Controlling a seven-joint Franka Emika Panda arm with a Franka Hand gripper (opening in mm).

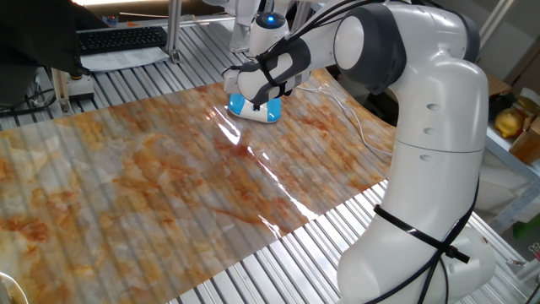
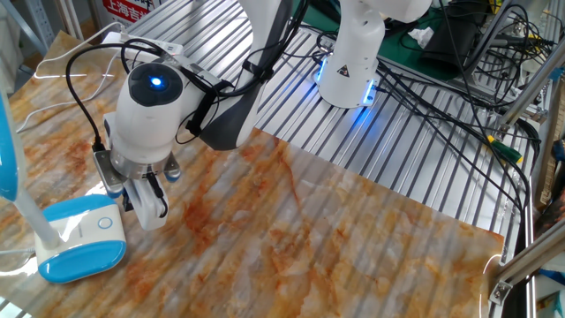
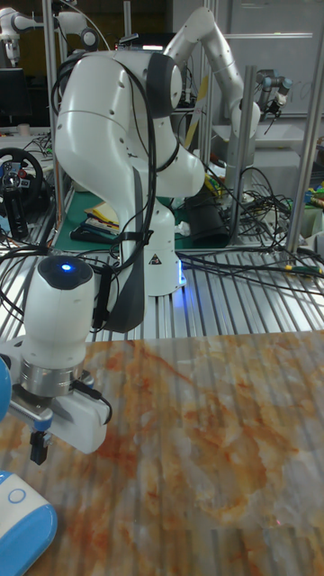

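A blue-and-white desk lamp stands on the marble-patterned sheet, its base (image 2: pixel 84 231) carrying a round button on top. The lamp's white stem (image 2: pixel 37 216) rises to a blue head (image 2: pixel 7 155), cut off by the left edge of exterior view 2. Close beside the base, and above the sheet, my gripper (image 2: pixel 129 205) points downward. One dark fingertip (image 3: pixel 39 448) shows in exterior view 3, apart from the lamp base (image 3: pixel 21 518). The gap between the fingers is hidden behind the gripper's body, and no held object shows. Exterior view 1 has the arm covering most of the lamp.
The marble-patterned sheet (image 1: pixel 126 194) is bare across its wide middle. White cables (image 1: pixel 354 118) trail over it near the lamp. Slatted metal table (image 2: pixel 406 168) borders the sheet, with black cables (image 2: pixel 468 132) along one side. A keyboard (image 1: pixel 122 39) lies beyond the sheet.
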